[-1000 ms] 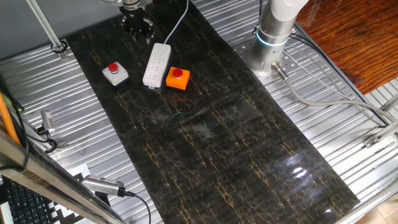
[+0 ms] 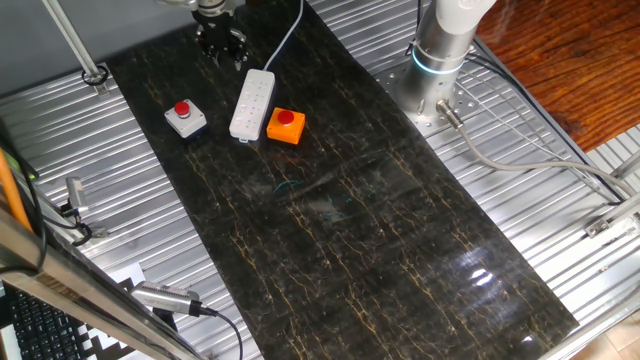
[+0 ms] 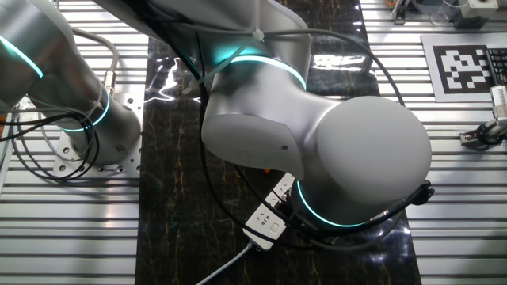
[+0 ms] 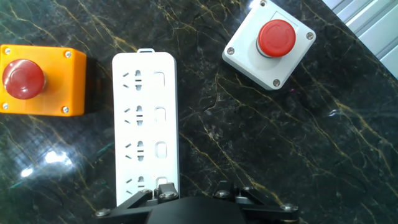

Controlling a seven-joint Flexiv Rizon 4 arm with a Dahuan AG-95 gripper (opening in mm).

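Observation:
A white power strip (image 4: 146,124) lies flat, its sockets and switches facing up. To one side of it sits an orange box with a red button (image 4: 46,81); on the other side is a grey-white box with a red button (image 4: 267,45). In exterior view 1 my gripper (image 2: 227,62) hangs over the far end of the table, near the strip's cable end. Its two fingers stand apart at the bottom of the wrist view, the gripper open with nothing visible between them. One finger overlaps the strip's lower end in that view.
A white cable (image 2: 286,40) runs from the power strip off the far edge. The dark marbled tabletop (image 2: 350,240) is clear across its near part. My arm (image 3: 261,103) hides much of the table in exterior view 2.

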